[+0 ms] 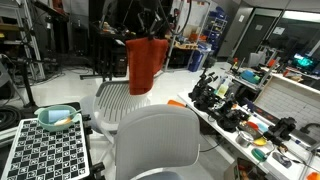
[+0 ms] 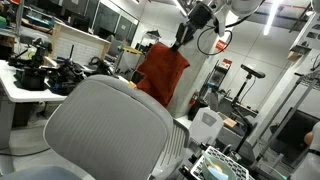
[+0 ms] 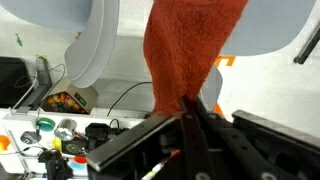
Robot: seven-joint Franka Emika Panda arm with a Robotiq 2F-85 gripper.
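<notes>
A red-orange cloth (image 1: 146, 68) hangs down from my gripper (image 1: 152, 38), which is shut on its upper part. In exterior view 2 the cloth (image 2: 162, 72) hangs behind the top edge of a grey chair back (image 2: 100, 122), and I cannot tell whether they touch. The wrist view has the cloth (image 3: 188, 45) running from the dark fingertips toward the top of the picture. In exterior view 1 the chair back (image 1: 158, 137) is nearer the camera, below the cloth, and a pale slatted seat (image 1: 122, 97) lies just left of the cloth's lower end.
A white grid-topped stand (image 1: 45, 152) at the left carries a teal bowl (image 1: 58, 118). Along the right runs a white table (image 1: 215, 125) crowded with dark tools and small parts. An open cardboard box (image 3: 70, 97) shows in the wrist view.
</notes>
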